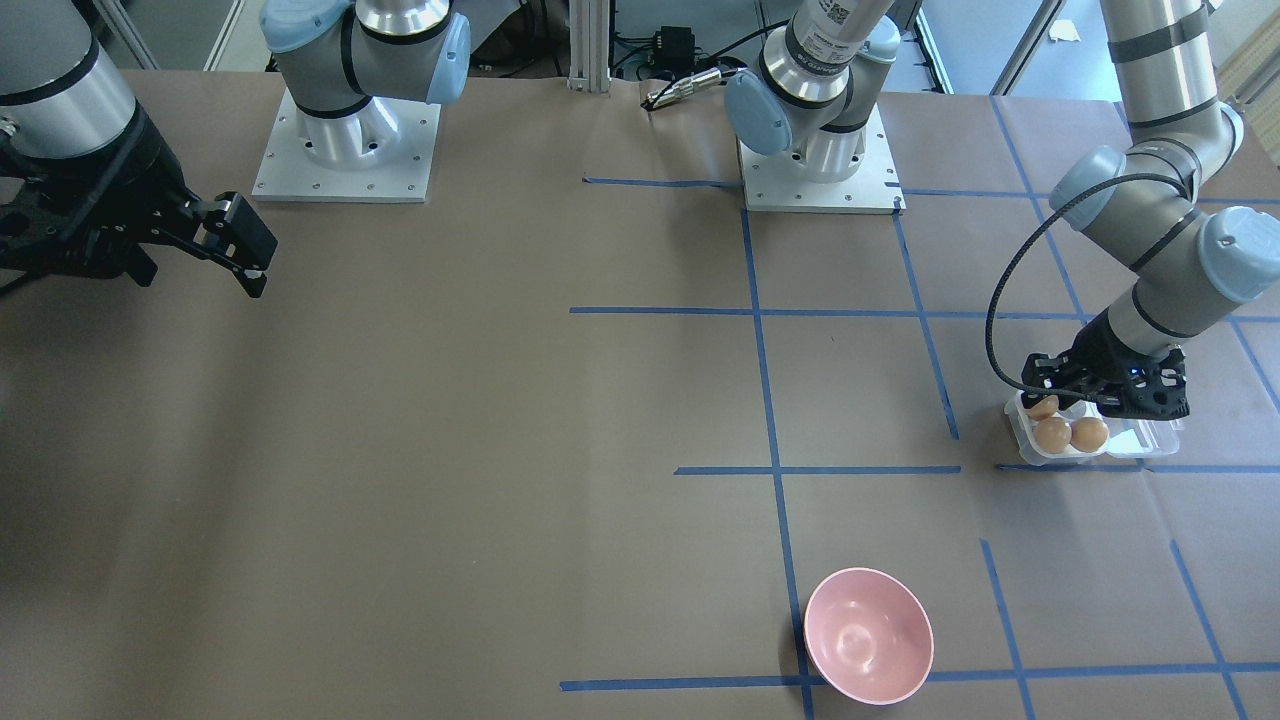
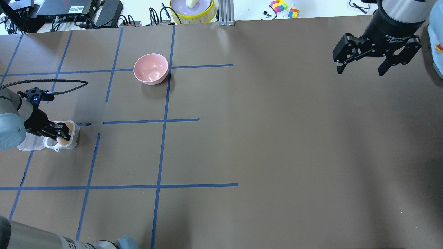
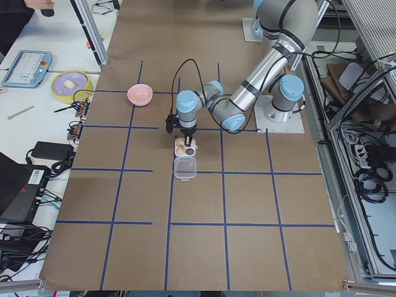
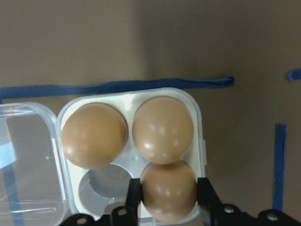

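Note:
A clear plastic egg carton (image 4: pixel 134 113) lies open on the taped table, its transparent lid (image 4: pixel 28 188) folded out to the left in the wrist view, holding several brown eggs (image 4: pixel 162 127) and one empty cup (image 4: pixel 101 188). My gripper is down at the carton, its two black fingers on either side of the lower-right egg, apparently touching it; whether they grip it is hard to tell. A pink bowl (image 1: pixel 867 634) sits on the table, toward the bottom of the front view, apart from the carton.
Other arms stand around the table, including one with a black gripper (image 2: pixel 376 49) at the upper right of the top view. The middle of the table (image 2: pixel 270 137) is bare. A cluttered white side bench borders it.

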